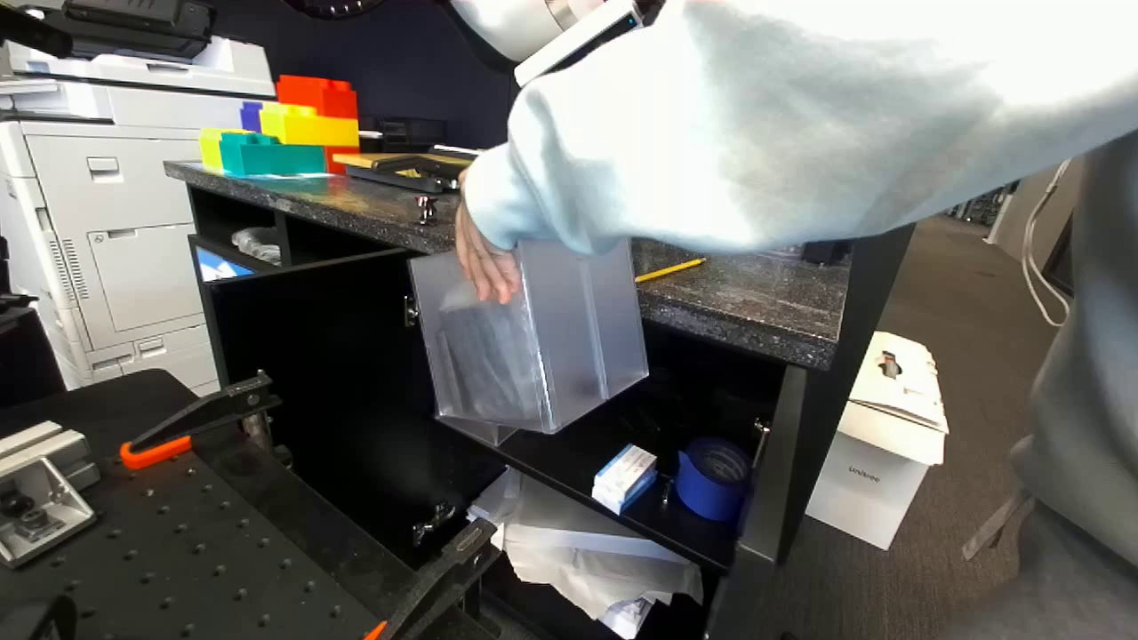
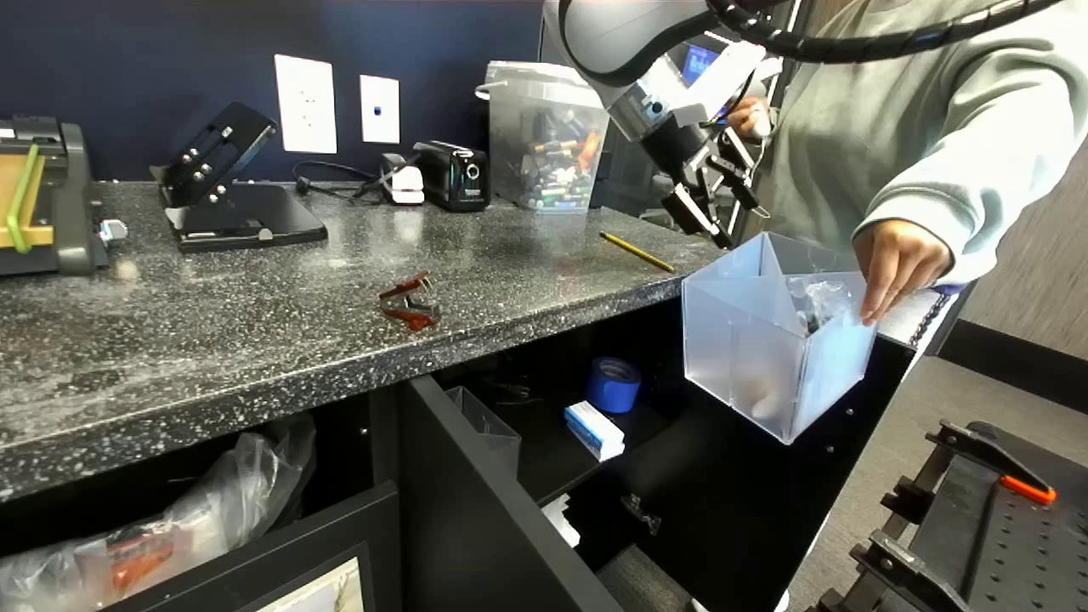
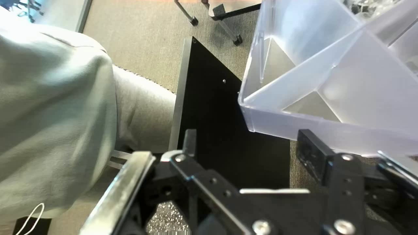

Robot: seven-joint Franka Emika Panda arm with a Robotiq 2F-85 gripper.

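Note:
A person's hand holds a clear plastic bin [image 2: 750,352] with inner dividers and a crumpled clear bag inside, tilted in front of the counter. My gripper [image 2: 730,212] hangs above the bin's far left side, apart from it. The wrist view shows the gripper open, its two fingers [image 3: 313,150] well apart and nothing between them. There the bin [image 3: 364,86] lies beyond the right finger. In exterior view 1 the person's sleeve hides my gripper, while the bin [image 1: 533,347] hangs before the open cabinet. The cabinet's right door [image 3: 219,121] stands wide open.
A blue tape roll [image 2: 613,384] and a small white-and-blue box [image 2: 593,430] lie on the cabinet shelf. On the counter are a yellow pencil [image 2: 637,251], a red staple remover [image 2: 410,301] and a tub of batteries [image 2: 547,138]. The person's body stands close to my arm.

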